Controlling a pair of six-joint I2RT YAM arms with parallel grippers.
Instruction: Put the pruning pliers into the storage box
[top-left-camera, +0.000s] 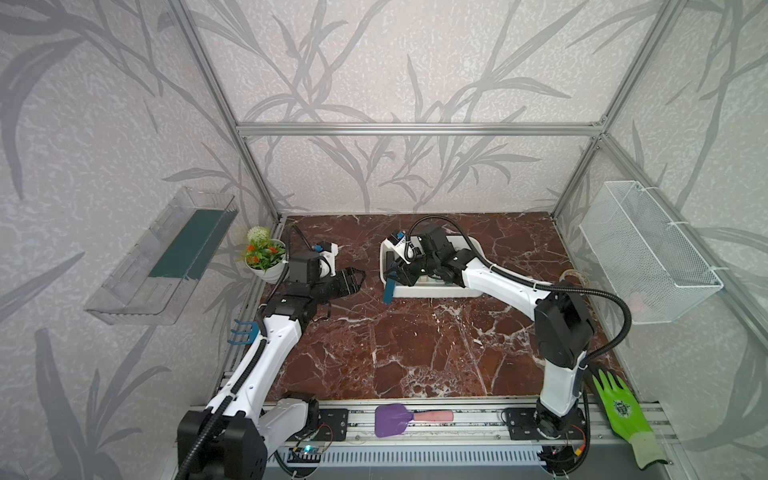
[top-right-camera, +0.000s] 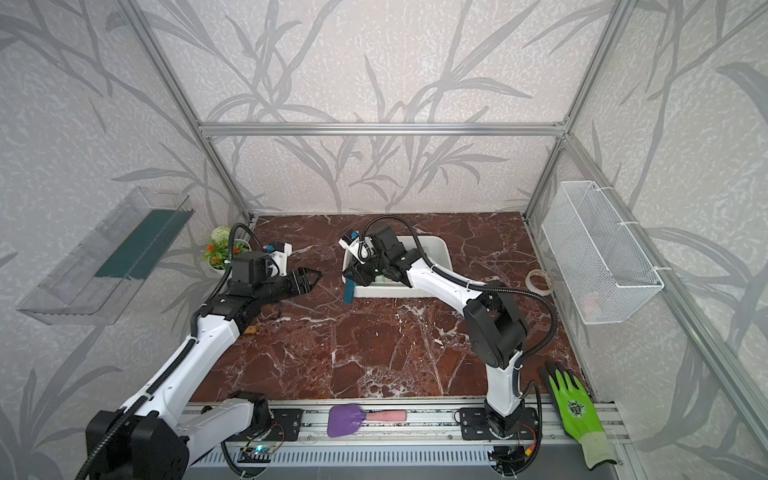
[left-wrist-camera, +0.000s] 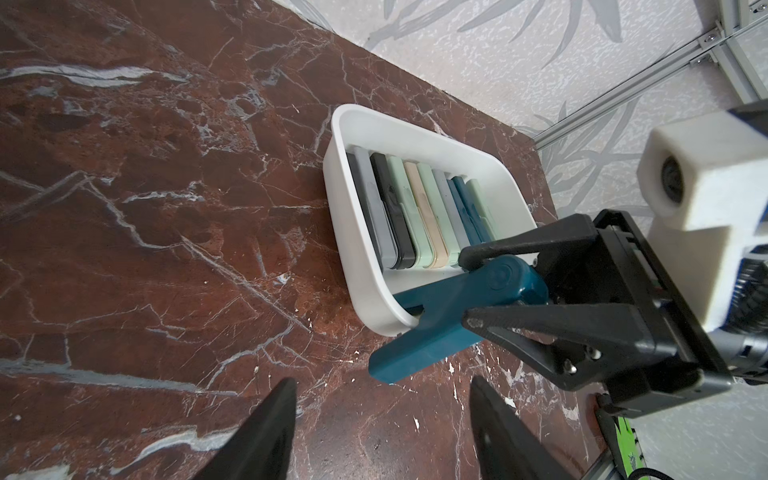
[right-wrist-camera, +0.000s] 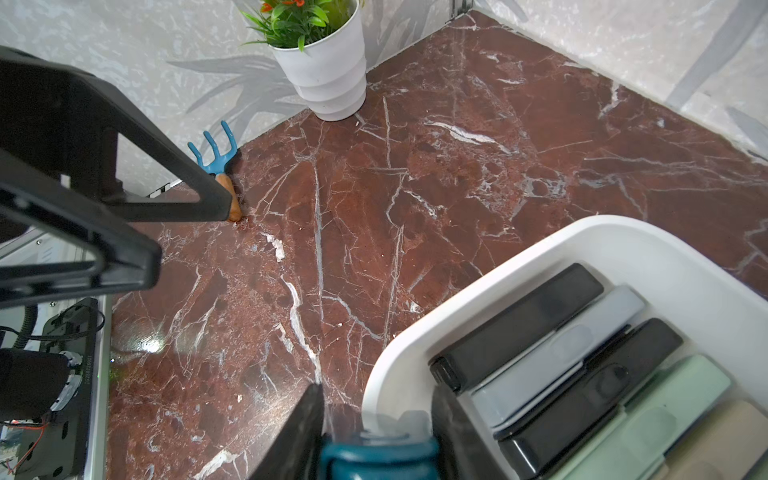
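Observation:
A white storage box (left-wrist-camera: 345, 224) holds a row of flat slim cases in grey, black, green, beige and blue. My right gripper is shut on a teal-blue object (left-wrist-camera: 424, 344), which I take for the pruning pliers; it hangs at the box's near rim, one part inside and one outside. In the right wrist view only its blurred top shows between the fingers. My left gripper is part open over the bare table, left of the box, with nothing seen between its fingers.
A potted plant (right-wrist-camera: 318, 76) and a blue hand fork (right-wrist-camera: 216, 160) are at the left. A green glove (top-right-camera: 576, 408) lies at front right, a purple spatula (top-right-camera: 348, 420) at the front. The table in front of the box is clear.

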